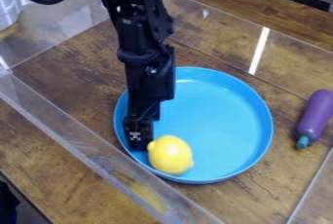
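Note:
A blue plate (228,130) holds a yellow round object (170,155) near its front left. The black robot gripper (143,132) reaches down into the plate's left side, just behind and left of the yellow object. Its fingers are open, though the dark shapes make the gap hard to see; nothing shows held in them.
A purple eggplant-like object (314,118) lies right of the plate on the wooden surface (72,57). Clear plastic walls run along the left and front. The wood behind and left of the plate is free.

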